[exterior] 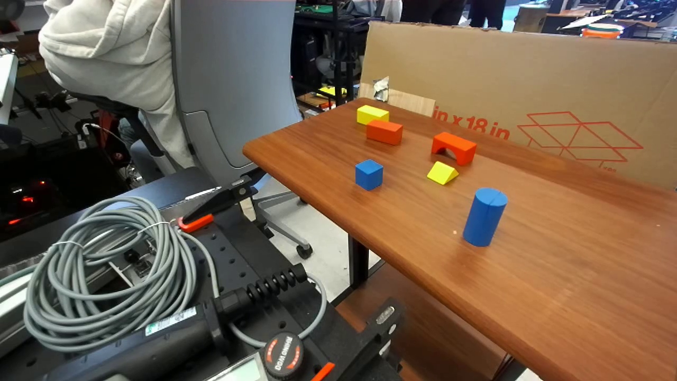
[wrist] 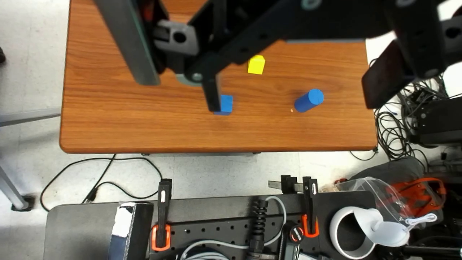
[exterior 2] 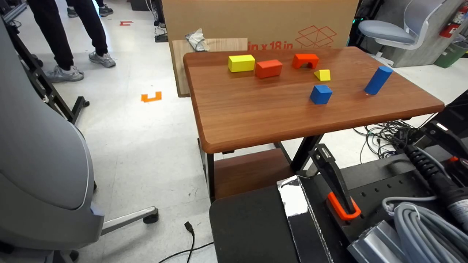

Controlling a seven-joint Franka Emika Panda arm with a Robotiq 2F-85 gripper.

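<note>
In the wrist view my gripper reaches in from the top, high over the table, its dark fingers [wrist: 383, 76] wide apart. It is open and grips nothing. A blue cube [exterior: 368, 174] sits near the table's front edge; in the wrist view part of the gripper covers some of it. To its right a blue cylinder [exterior: 485, 217] stands upright. Between and behind them lies a small yellow wedge [exterior: 442, 172]. An orange arch [exterior: 454, 148] is behind the wedge. Toward the far left, an orange block [exterior: 384, 132] is close beside a yellow block [exterior: 372, 114]. Neither exterior view includes the gripper.
The wooden table [exterior 2: 245, 118] has bare room at its front left. Cardboard [exterior 2: 263, 22] stands along its back edge. A black bench with clamps [wrist: 161, 216] and coiled grey cable [exterior: 114, 273] lies across a gap in front. A grey chair [exterior 2: 39, 131] stands at the left.
</note>
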